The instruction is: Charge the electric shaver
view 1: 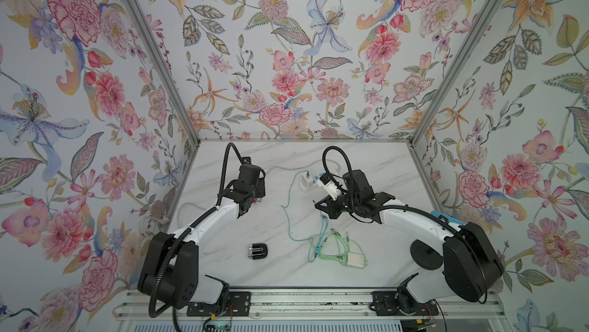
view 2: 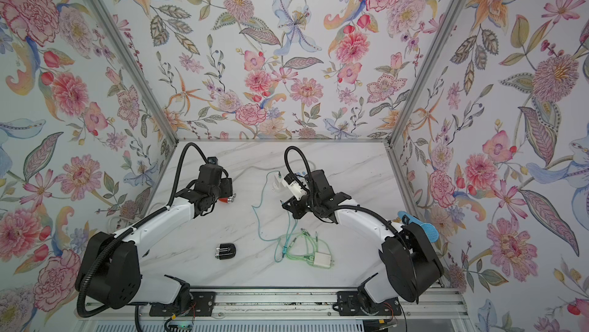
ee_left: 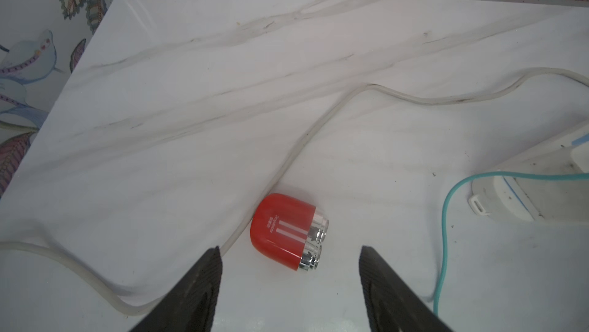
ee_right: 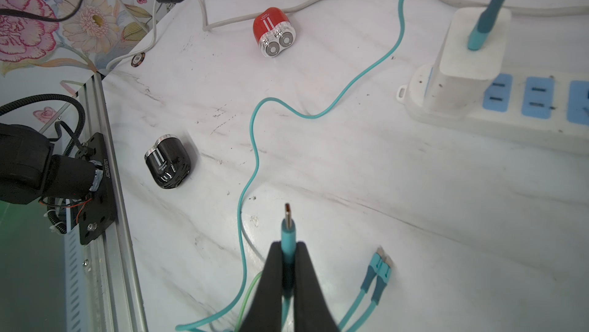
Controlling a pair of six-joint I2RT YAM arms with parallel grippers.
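A red shaver (ee_left: 283, 231) with silver heads lies on the table in the left wrist view, a grey cord running behind it. Above it is my left gripper, its fingers spread apart, nothing held. In the right wrist view, my right gripper is shut on a teal cable's connector (ee_right: 287, 232), whose metal tip points up and away. A second shaver, black (ee_right: 167, 161), lies nearer the table's front edge. At the back, a white adapter (ee_right: 469, 55) with the teal cable plugged into its top sits on the power strip (ee_right: 521, 117).
The teal cable's other connectors (ee_right: 380, 264) dangle beside the right gripper. A green cable with a white block (view 1: 356, 259) lies front centre. A black disc (view 1: 426, 254) and a blue object (view 1: 448, 218) are on the right. Table between the two shavers looks clear.
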